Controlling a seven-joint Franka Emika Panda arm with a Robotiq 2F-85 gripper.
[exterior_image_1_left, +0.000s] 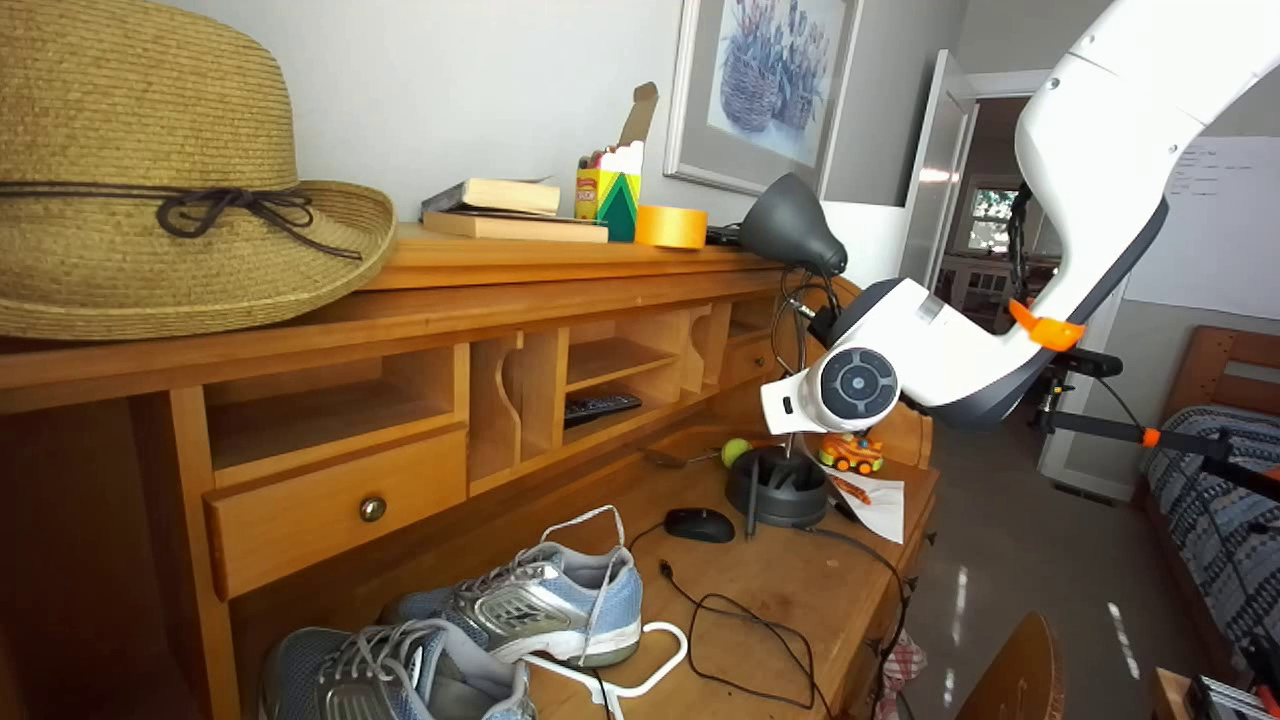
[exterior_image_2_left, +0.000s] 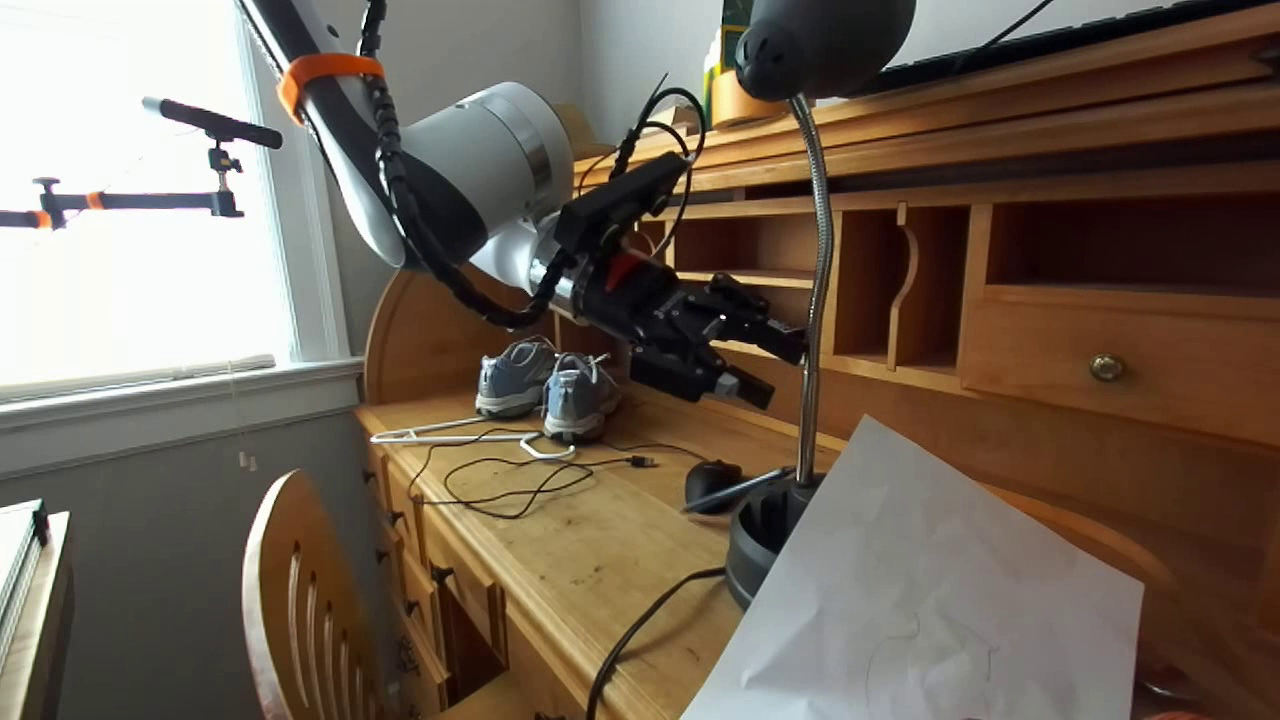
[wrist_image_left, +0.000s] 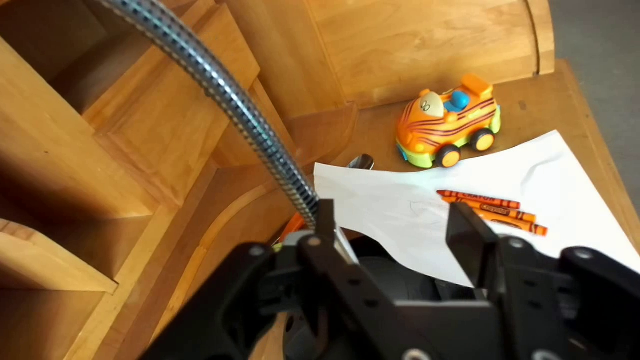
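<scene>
My black gripper hangs above the desk beside the lamp's metal neck. Its fingers stand apart in the wrist view, with nothing visible held in the gap between them; the gripper is open. The neck passes close to the left finger; contact cannot be made out. Below is the dark round lamp base, which has compartments. A thin pen-like stick slants out over the base's rim, and exterior view 1 shows the stick at its near side. The hand hides the fingers in exterior view 1.
An orange toy car and several crayons lie by or on white paper. A black mouse, loose cable, shoes and a hanger occupy the desk. Cubbyholes line its back.
</scene>
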